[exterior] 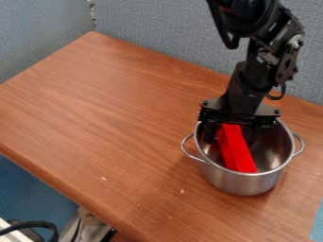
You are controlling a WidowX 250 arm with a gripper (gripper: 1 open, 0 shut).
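A steel pot [247, 180] with two side handles sits near the right end of the wooden table. A long red object [236, 151] lies tilted inside it, its upper end under my black gripper [233, 129]. The gripper reaches down into the pot's back left part, over the top of the red object. Its fingers are mostly hidden in the pot and in shadow, so how they stand against the red object is unclear.
The wooden table [108, 113] is bare across its middle and left. A grey padded wall [151, 28] runs along the back. Cables and pale items lie below the table's front left.
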